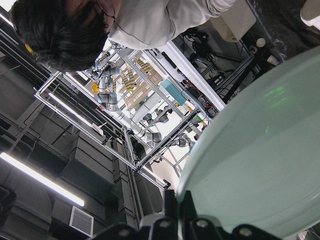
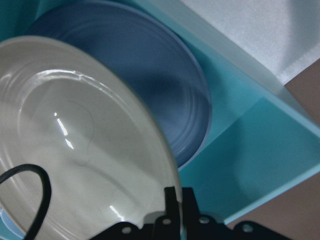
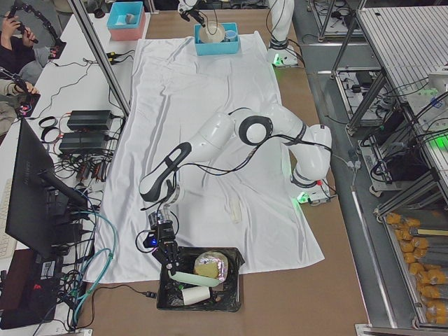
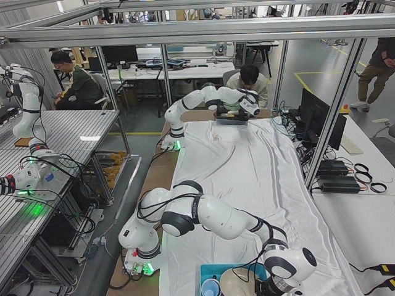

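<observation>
A pale green plate (image 3: 194, 278) is tilted almost edge-on over a black crate (image 3: 231, 294), gripped by my left gripper (image 3: 171, 271); in the left wrist view its face (image 1: 255, 145) fills the right side. Under it in the crate lie a foil tray with something yellowish (image 3: 208, 264) and a white item (image 3: 196, 295). At the far end, my right gripper is shut on the rim of a cream plate (image 2: 80, 140), which is in a blue bin (image 2: 245, 155) above a blue plate (image 2: 165, 85).
The white cloth (image 3: 196, 84) between crate and bin is largely clear apart from a small pale strip. A monitor (image 3: 28, 203), cables and black boxes line the side desk. A pale blue cup (image 4: 210, 287) sits in the bin.
</observation>
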